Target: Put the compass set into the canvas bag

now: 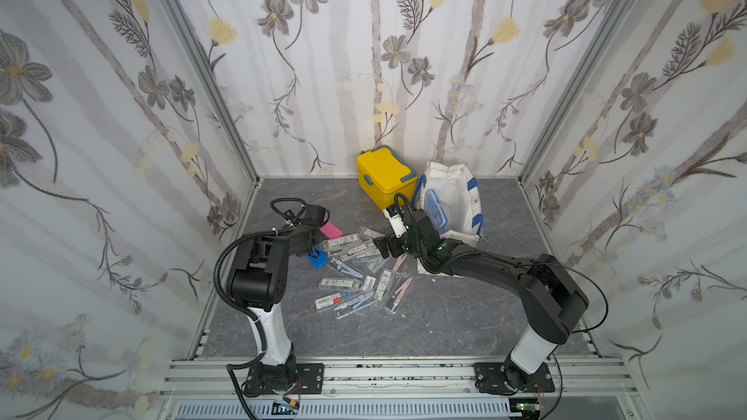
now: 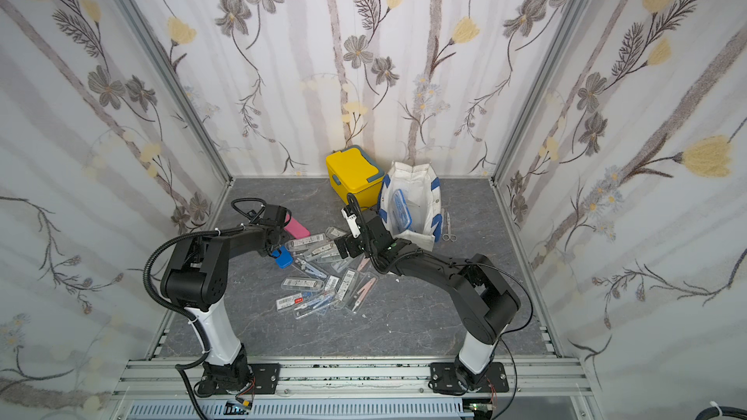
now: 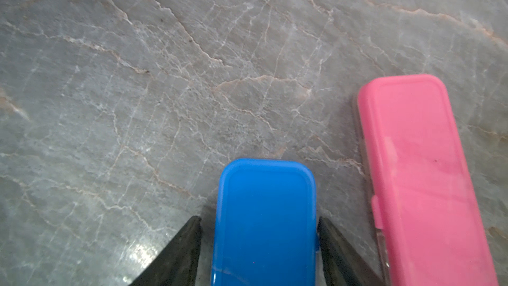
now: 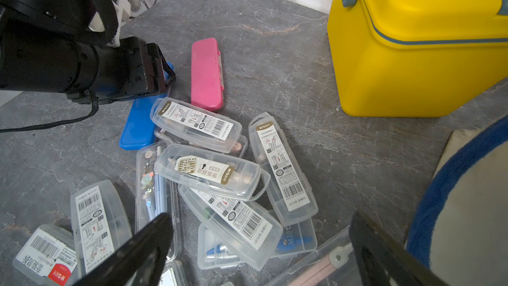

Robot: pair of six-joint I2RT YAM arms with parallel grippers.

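Note:
My left gripper straddles a blue case (image 3: 267, 201) lying on the table. Its fingers stand part open; the right fingertip is at the case's edge, while a narrow gap shows on the left. My right gripper hangs open above a pile of clear compass cases (image 4: 195, 121), with nothing gripped between its fingers. Several of these cases carry white labels, and some overlap. A pink case (image 3: 423, 174) lies just right of the blue one. The white canvas bag (image 1: 468, 200) with blue trim stands open at the back right, and a blue case (image 1: 435, 210) shows inside it.
A yellow box (image 1: 386, 171) with a grey-blue handle stands at the back, left of the bag. Scissors (image 2: 447, 227) lie to the bag's right. My right arm (image 1: 498, 268) reaches across in front of the bag. Bare table shows at the front and right.

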